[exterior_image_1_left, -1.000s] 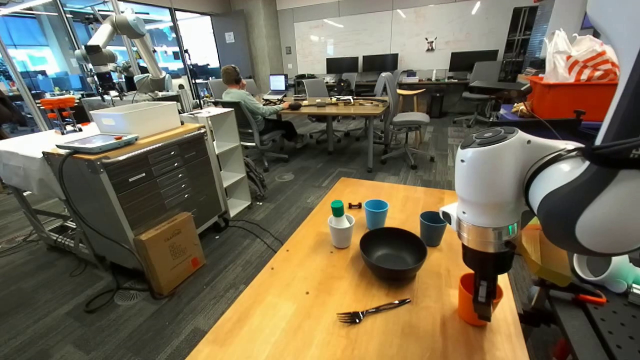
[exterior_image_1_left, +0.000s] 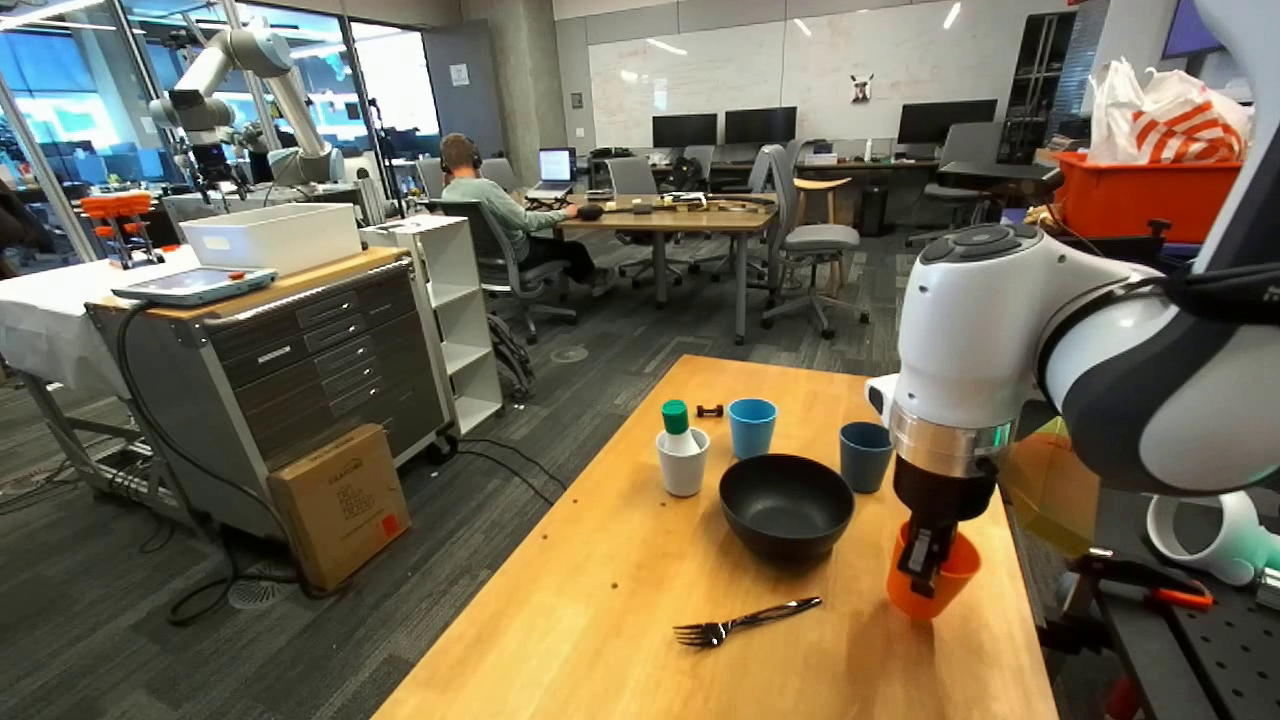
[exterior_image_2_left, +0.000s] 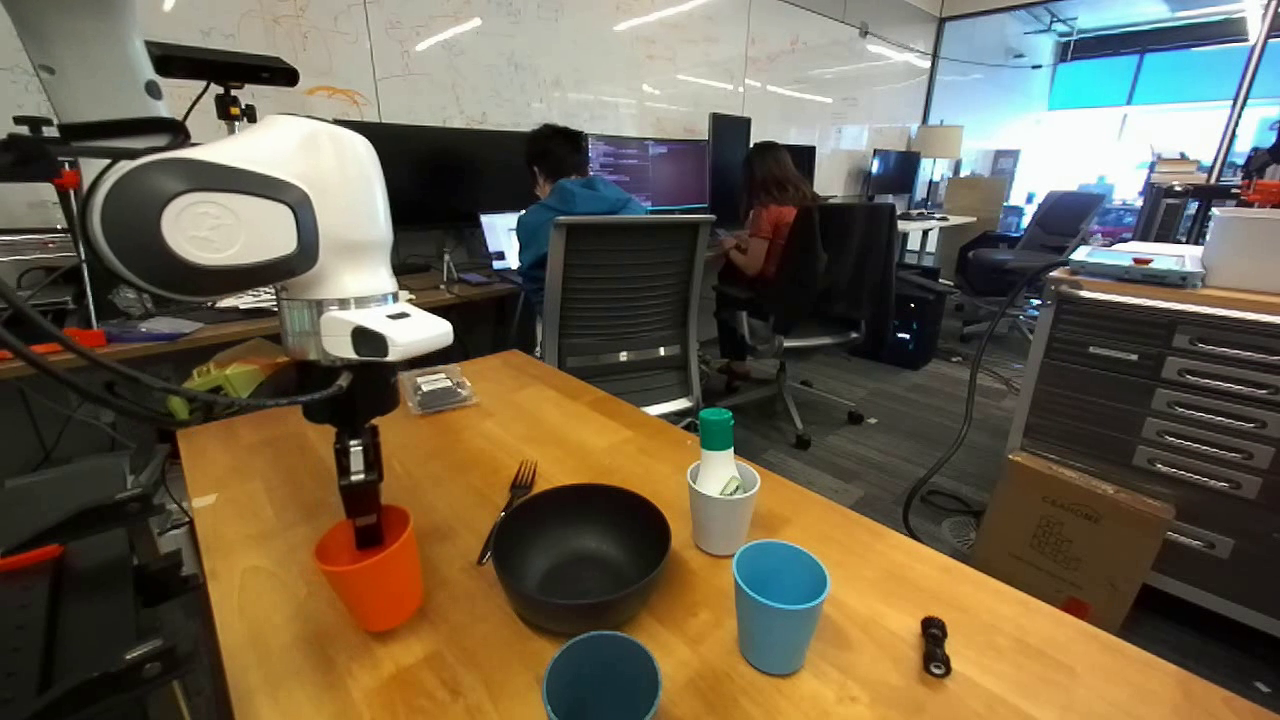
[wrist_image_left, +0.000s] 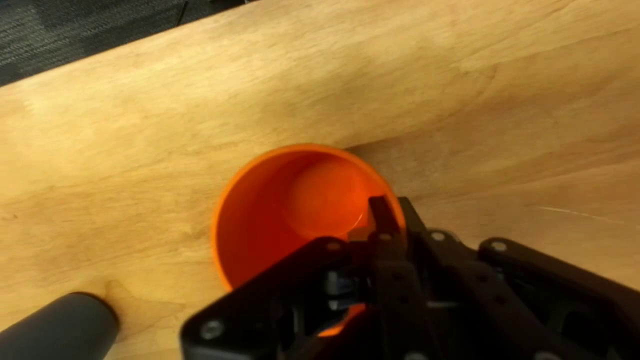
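My gripper (exterior_image_1_left: 921, 578) is shut on the rim of an orange cup (exterior_image_1_left: 950, 590) near the table's right side in exterior view 1. In the wrist view, one finger (wrist_image_left: 379, 211) reaches inside the orange cup (wrist_image_left: 252, 222) and the other is outside its wall. The cup looks empty and leans a little in exterior view 2; whether its base touches the table is hard to tell. Beside it sits a black bowl (exterior_image_1_left: 786, 510). A black fork (exterior_image_1_left: 746, 622) lies in front of the bowl.
Beyond the bowl stand a light blue cup (exterior_image_2_left: 780, 612), a dark blue cup (exterior_image_2_left: 602, 678) and a white cup (exterior_image_2_left: 722, 522) holding a green-capped bottle (exterior_image_2_left: 716, 446). A small dark dumbbell-shaped object (exterior_image_2_left: 935, 648) lies past them. The table's near left in exterior view 1 is clear.
The gripper and orange cup have shifted left and slightly away in exterior view 1, toward the bowl. The cup is more tilted now. Bowl, fork and other cups stay put.
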